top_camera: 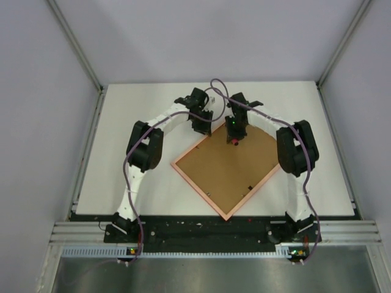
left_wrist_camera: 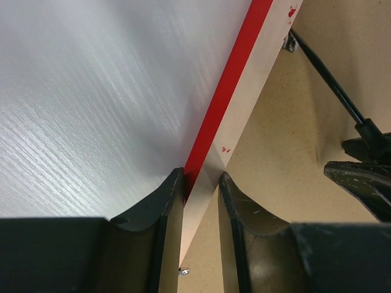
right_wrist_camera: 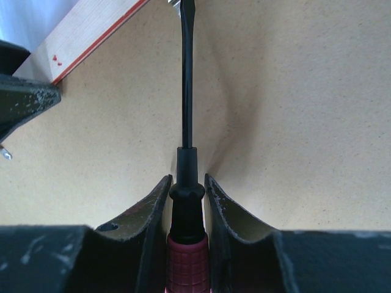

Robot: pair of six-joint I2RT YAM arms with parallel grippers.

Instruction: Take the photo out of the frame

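Observation:
The picture frame lies back side up on the table, its brown backing board point(top_camera: 232, 168) ringed by a pale wooden edge point(top_camera: 198, 189). On its upper left edge, my left gripper has its fingers on either side of the wooden rim point(left_wrist_camera: 244, 104), close against it. My right gripper is shut on a screwdriver point(right_wrist_camera: 186, 162), around the black collar above its red handle. The screwdriver's tip reaches a small metal clip point(left_wrist_camera: 290, 41) at the rim's inner side. The photo is hidden beneath the board.
Other metal clips point(top_camera: 208, 194) sit along the frame's inner edge, with a black tab point(top_camera: 250, 187) near the lower right side. The two grippers are close together. Bare white table point(top_camera: 116, 146) lies to the left.

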